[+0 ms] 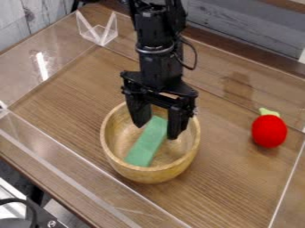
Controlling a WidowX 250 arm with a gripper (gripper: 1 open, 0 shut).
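Note:
My black gripper (159, 110) hangs over the rear of a round tan bowl (184, 162), with its fingers spread open. A green oblong object (145, 144) lies tilted in the bowl, in front of and below the fingers, and nothing shows held between them.
A red round object (269, 132) with a pale green tip lies on the wooden table (60, 107) at the right. A clear object stands at the upper left. Black cables lie at the lower left corner. The left of the table is clear.

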